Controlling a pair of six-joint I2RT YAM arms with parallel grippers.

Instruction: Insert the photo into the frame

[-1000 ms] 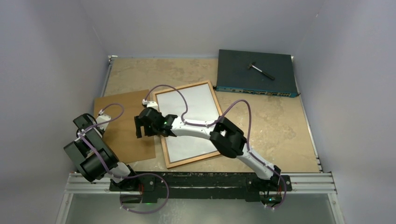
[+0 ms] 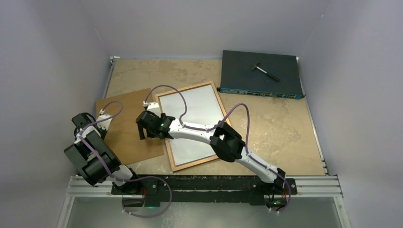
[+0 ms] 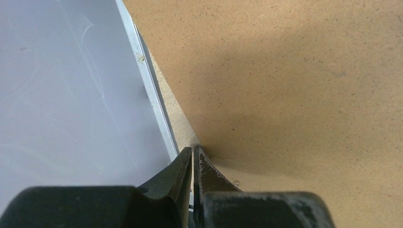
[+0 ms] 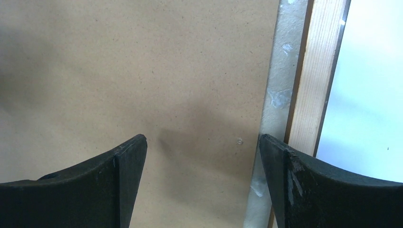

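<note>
The wooden frame [image 2: 213, 86] lies flat mid-table, with a plain white panel [image 2: 192, 105] inside its border. Left of it is a flat brown board [image 2: 127, 121], slightly turned; no picture shows on its visible face, so I cannot tell whether it is the photo. My left gripper is shut at the board's left edge, with nothing visible between its fingers. Over the board's right edge, my right gripper stands open. One right fingertip [image 4: 267, 142] is by the narrow gap between board and frame, the other is above the board.
A dark flat box [image 2: 237, 71] with a hammer [image 2: 266, 71] on it occupies the back right. Table surface [image 2: 275, 128] is clear on the front right. A metal rail [image 3: 154, 95] and the wall run close along the left gripper.
The brown board has turned slightly, its lower right corner shifting rightward. The left gripper has edged right.
</note>
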